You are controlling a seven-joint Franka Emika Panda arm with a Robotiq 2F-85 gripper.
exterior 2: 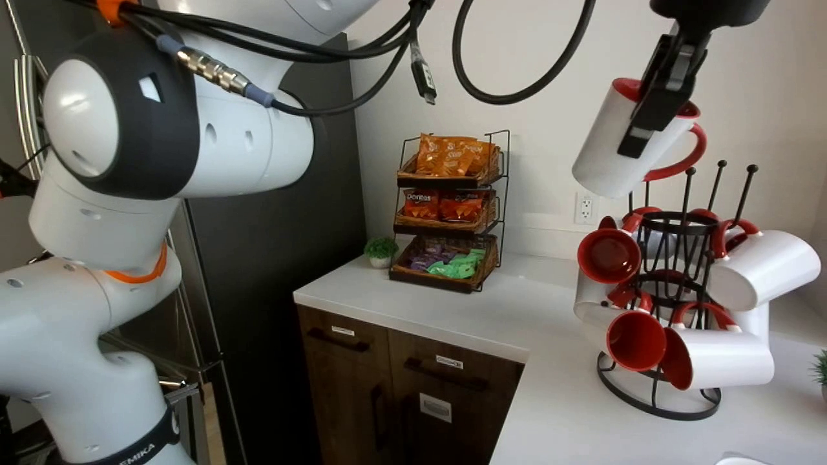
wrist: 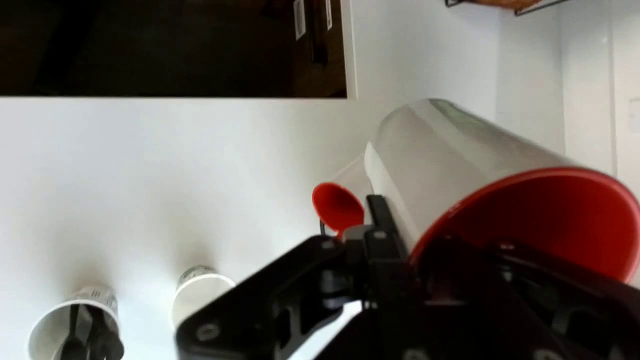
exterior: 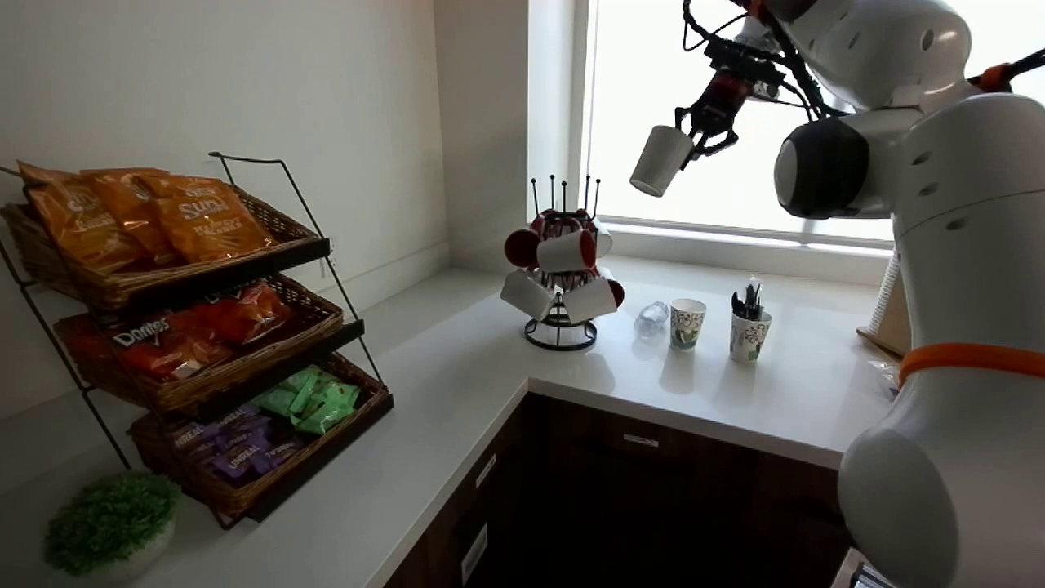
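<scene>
High above the counter, a white mug (exterior: pixel 661 161) with a red inside hangs tilted, its base pointing down and away from the arm. My gripper (exterior: pixel 693 133) is shut on the mug near its rim. In the second exterior view, one dark finger (exterior 2: pixel 652 116) lies across the white mug (exterior 2: pixel 608 159), whose red handle (exterior 2: pixel 682 161) sticks out to the right. The wrist view shows the red interior (wrist: pixel 540 222) facing the camera, empty as far as it shows. Below and left of the held mug stands a black wire rack (exterior: pixel 559 333) with several similar mugs hung on it.
Right of the rack, a clear plastic item (exterior: pixel 651 319), a patterned paper cup (exterior: pixel 687 323) and a second cup (exterior: pixel 750 337) with black cutlery stand on the counter. A tiered snack stand (exterior: pixel 323 247) occupies the left. Bare counter (exterior: pixel 441 343) lies between stand and rack.
</scene>
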